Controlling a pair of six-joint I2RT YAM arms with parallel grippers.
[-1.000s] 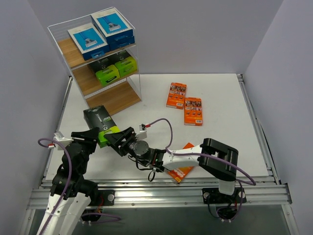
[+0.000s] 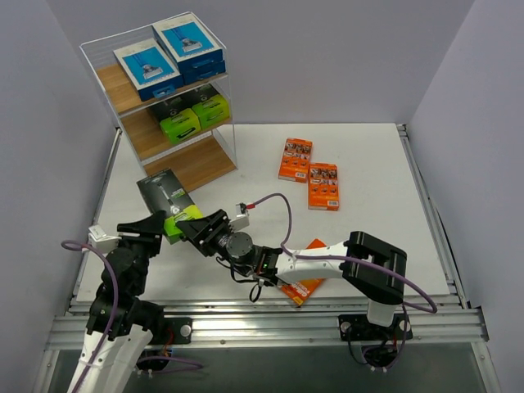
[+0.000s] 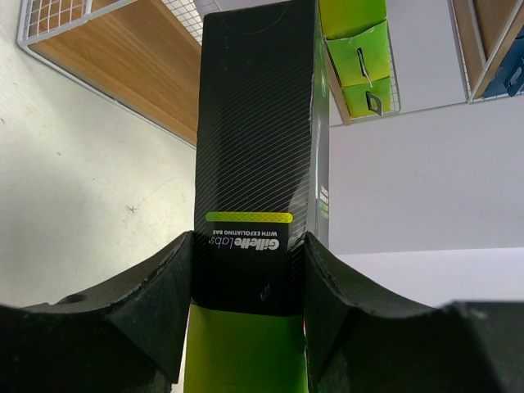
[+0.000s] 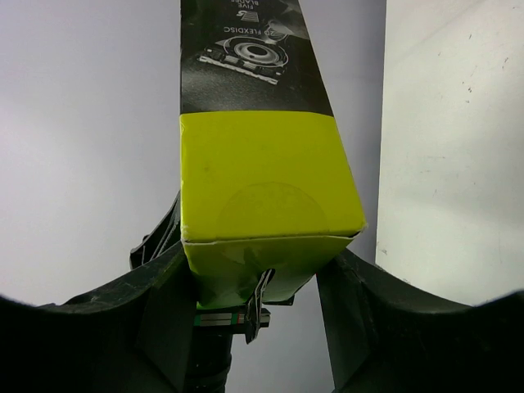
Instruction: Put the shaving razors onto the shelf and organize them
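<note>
Both grippers are on one black and green Gillette razor box (image 2: 164,191), held near its green end in front of the shelf's lowest board. In the left wrist view my left gripper is shut on the box, one finger against each side. From the other side my right gripper is shut on the same box's green end; its fingers flank the box in the right wrist view. The wire shelf (image 2: 133,140) stands at the back left; its lowest board (image 2: 195,166) is bare.
Two green boxes (image 2: 180,125) stand on the middle tier and several blue boxes (image 2: 147,63) on the top. Orange packs (image 2: 295,159) (image 2: 323,187) lie at the table's middle; another orange pack (image 2: 302,289) is partly under my right arm. The table's right side is clear.
The held box has risen slightly toward the shelf in the top view, both grippers staying on it.
</note>
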